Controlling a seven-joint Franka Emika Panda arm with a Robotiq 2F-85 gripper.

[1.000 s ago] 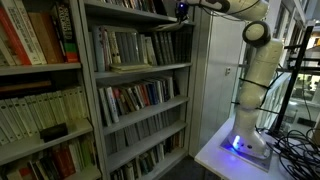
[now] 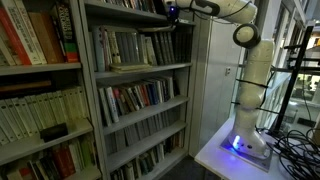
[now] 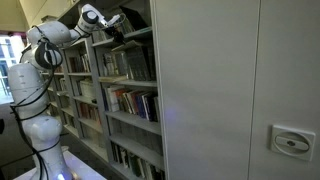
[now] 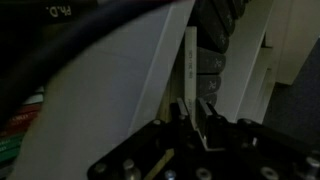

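High up at the bookcase, my gripper [image 2: 172, 14] is at the level of an upper shelf, small and dark in exterior view 1. Exterior view 2 shows the gripper [image 3: 117, 32] at the top of the shelving too. In the dark wrist view a thin, pale-spined book [image 4: 191, 65] runs down to the gripper, whose fingers are shut on its lower end. Dark volumes [image 4: 211, 62] with ridged spines stand just right of it. The fingertips are hard to make out in the shadow.
A pale shelf panel [image 4: 115, 70] lies left of the thin book. The bookcase [image 2: 99, 120] holds several rows of books below. A wide pale wall panel [image 3: 220, 100] stands right of the shelving. The white table [image 2: 222, 160] under the arm's base looks mostly bare.
Since about a second ago, my gripper has moved left along the upper part of the bookcase in exterior view 1. The books on the lower shelves look unchanged.
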